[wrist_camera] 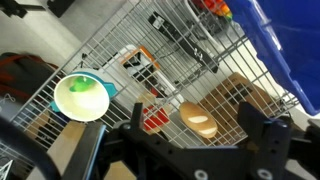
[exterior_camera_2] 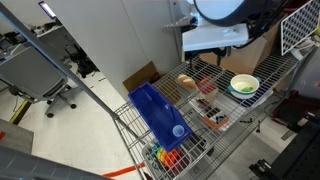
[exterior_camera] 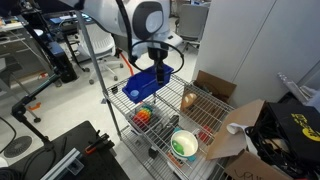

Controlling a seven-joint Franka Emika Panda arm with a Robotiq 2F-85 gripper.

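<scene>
My gripper (exterior_camera: 168, 70) is open and empty, held above the wire rack (wrist_camera: 120, 32). In the wrist view its black fingers (wrist_camera: 262, 140) stand apart at the bottom, with a brown oval item (wrist_camera: 198, 119) seen on the rack between them. To the upper right of that item lies the edge of a blue tray (wrist_camera: 285, 45). Exterior view 2 shows the whole tray (exterior_camera_2: 148, 108) with a light-blue cup (exterior_camera_2: 178, 131) at its near end. A bowl (wrist_camera: 82, 97), pale inside with a teal-blue rim and a green item in it, sits on the rack to the left in the wrist view.
Colourful toys (exterior_camera: 143, 113) lie near the rack's left end. Several small items, one a black-and-orange piece (wrist_camera: 147, 68), rest mid-rack. An open cardboard box (exterior_camera: 232, 128) and black gear (exterior_camera: 295, 130) stand at the right. Wire edges border the rack.
</scene>
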